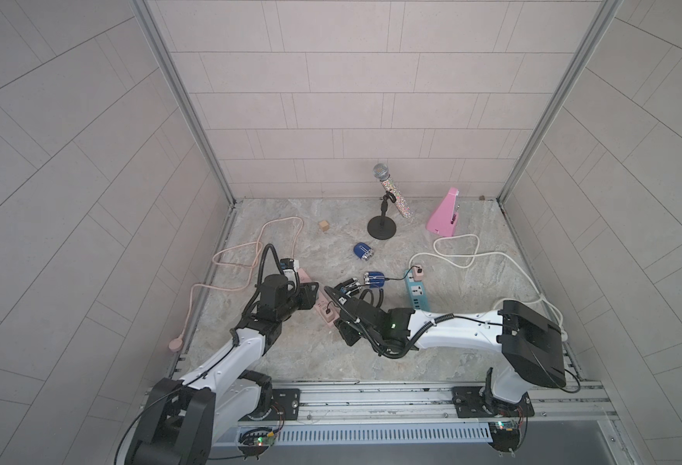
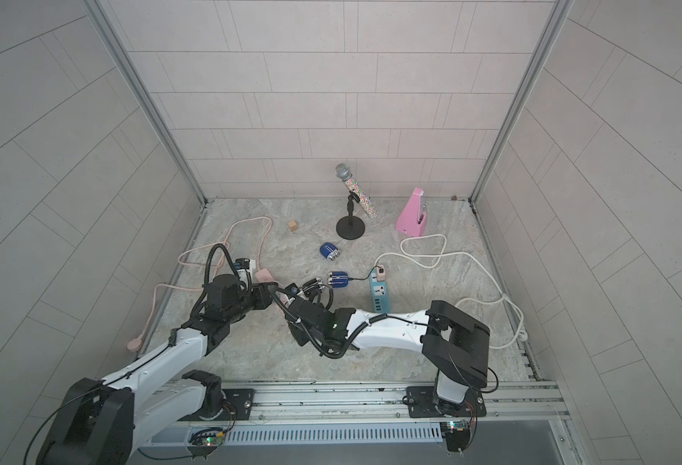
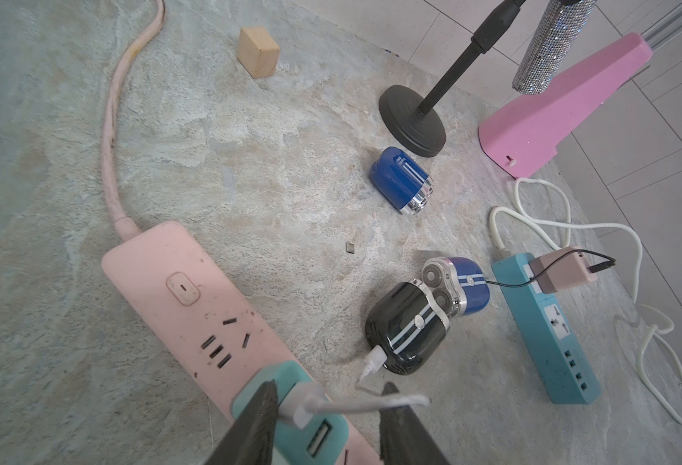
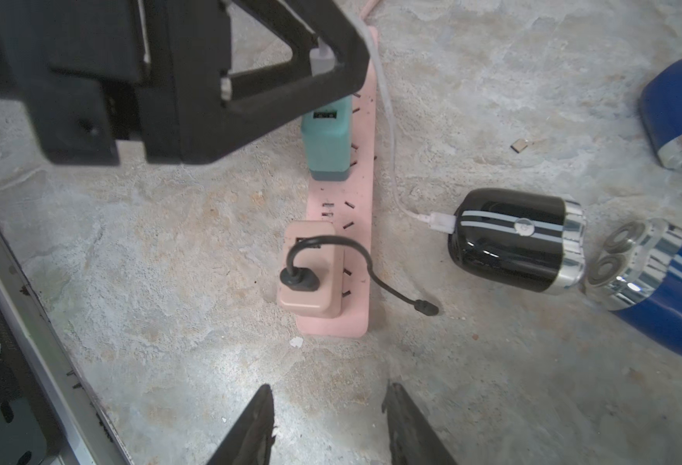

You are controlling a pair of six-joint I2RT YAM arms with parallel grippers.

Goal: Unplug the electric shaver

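A pink power strip (image 3: 189, 286) carries a teal adapter (image 4: 327, 139) and a pale adapter (image 4: 317, 302). A white cable runs from the teal one to the plug in a black shaver (image 4: 511, 248). A black cable with a loose end crosses the pale one. My left gripper stands open over the teal adapter's white plug. My right gripper is open below the pale adapter in its wrist view, nothing between its fingers. A blue shaver (image 3: 468, 286) has a black cable leading to a plug on a blue power strip (image 3: 548, 341).
Another blue shaver (image 3: 399, 178) lies farther back. A microphone stand (image 1: 381, 226), a pink metronome (image 1: 441, 217) and a wooden block (image 3: 257, 52) stand toward the back wall. The left arm's housing crowds the right wrist view's upper left. The front table is fairly clear.
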